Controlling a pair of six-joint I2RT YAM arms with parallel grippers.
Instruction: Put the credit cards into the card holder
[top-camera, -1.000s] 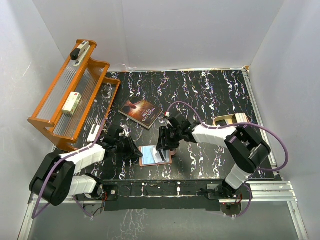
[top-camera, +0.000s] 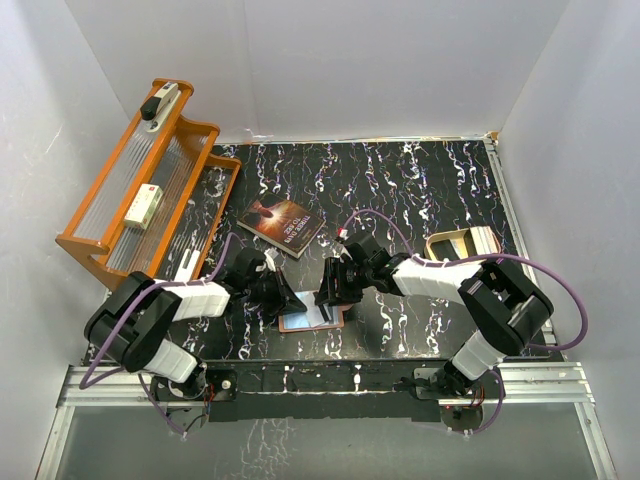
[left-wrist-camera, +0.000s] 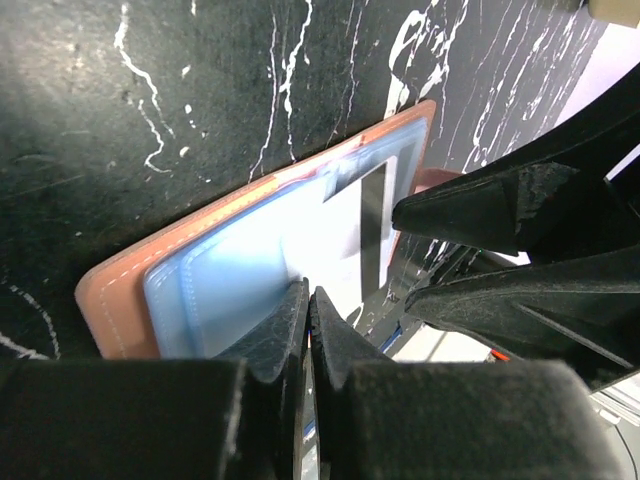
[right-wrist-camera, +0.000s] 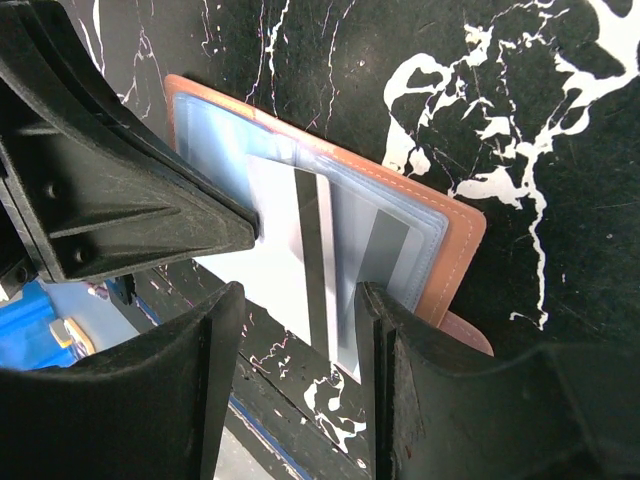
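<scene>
The card holder (top-camera: 292, 323) lies flat on the table near its front edge, a brown-bordered piece with pale blue clear pockets. A white card with a black stripe (right-wrist-camera: 272, 205) lies over its pocket; how far it sits inside cannot be told. Beside it, a grey stripe (right-wrist-camera: 385, 247) shows through the clear plastic. My left gripper is shut over the holder, its tips at the white card's edge, nothing visible between them. My right gripper stands open above the striped end of the card, its two fingers apart on either side of the stripe.
A book (top-camera: 282, 222) lies behind the holder. To the left stands a wooden rack (top-camera: 165, 190) with small boxes. An open tan box (top-camera: 462, 243) sits at the right. The back middle of the table is clear.
My left gripper has moved right, from the holder's left edge to over its middle by the card, and is now shut. The right gripper has shifted slightly right.
</scene>
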